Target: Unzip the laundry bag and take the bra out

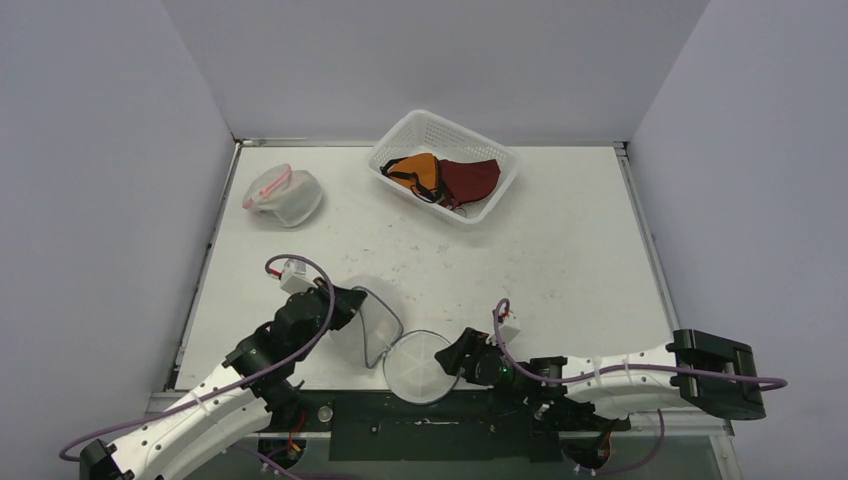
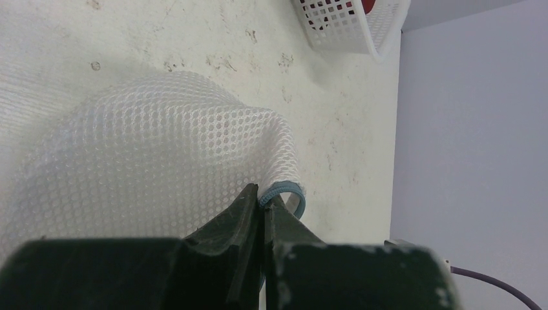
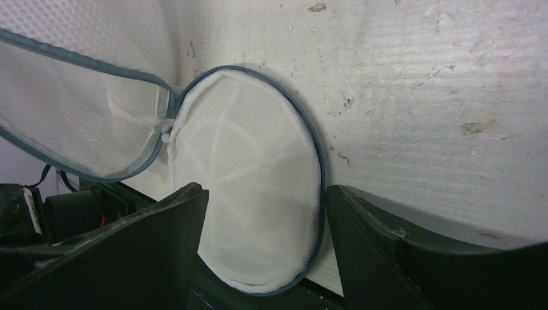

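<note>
A white mesh laundry bag [image 2: 148, 161] with grey-blue zipper trim stands with its round lid [image 3: 249, 168] folded open onto the table's front edge. My left gripper is shut on the bag's trimmed rim, lifting the mesh. My right gripper is part open low at the lid, one finger each side of its right part, the right finger by the zipper edge. I cannot see a bra.
A white basket [image 1: 440, 130] holding orange and dark red cloth items stands at the back. A second mesh bag with pink trim [image 1: 290, 200] lies back left. The table's right is clear.
</note>
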